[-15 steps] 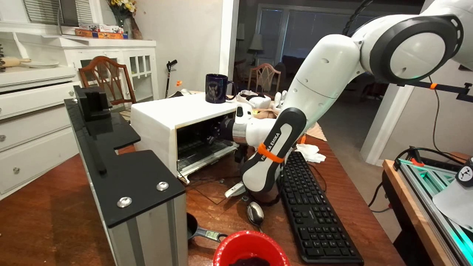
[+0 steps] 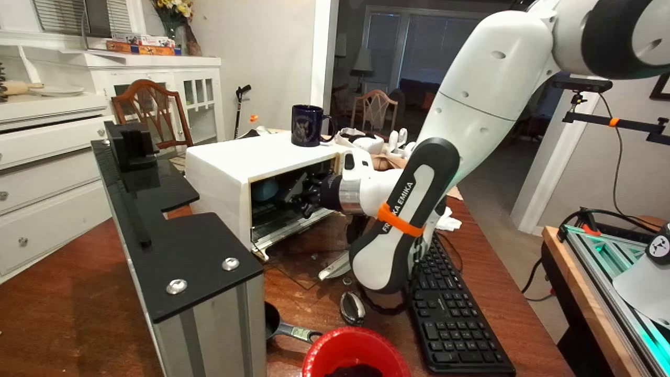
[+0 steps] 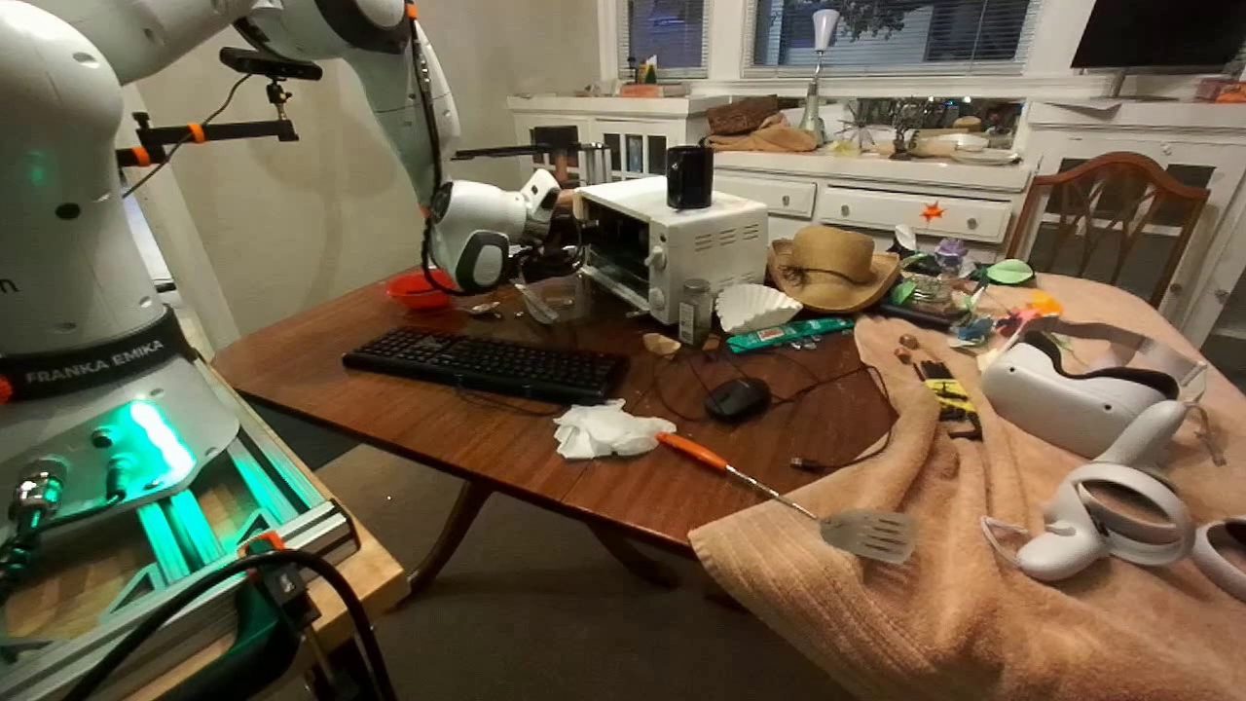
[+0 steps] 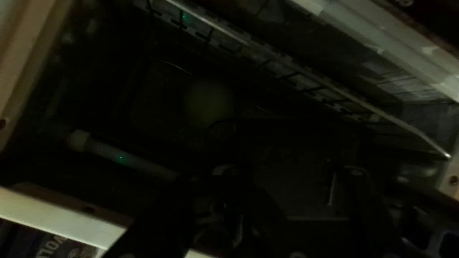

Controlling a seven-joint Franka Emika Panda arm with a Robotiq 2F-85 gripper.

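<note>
My gripper (image 2: 302, 198) reaches into the open front of a white toaster oven (image 2: 216, 164). Its dark fingers lie in shadow at the mouth, and whether anything is between them cannot be made out. Deeper inside, toward the left, a bluish round object (image 2: 265, 189) shows beyond the fingers. The wrist view is very dark: a dim, blurred round patch (image 4: 208, 103) appears in the oven, above the black gripper parts along the bottom. A wire rack edge (image 4: 275, 58) and a pale tube (image 4: 124, 159) run across the interior.
A dark mug (image 2: 307, 125) stands on the oven. Below the arm lie a spoon (image 2: 352, 308), a red bowl (image 2: 355, 352) and a black keyboard (image 2: 455, 308). A black-topped stand (image 2: 207, 257) rises to the left. A glass jar (image 3: 695, 311) stands beside the oven.
The arm has shifted right in exterior view 1, and the gripper sits slightly farther out and lower. The bluish round object now shows inside the oven. The spoon appears slightly displaced.
</note>
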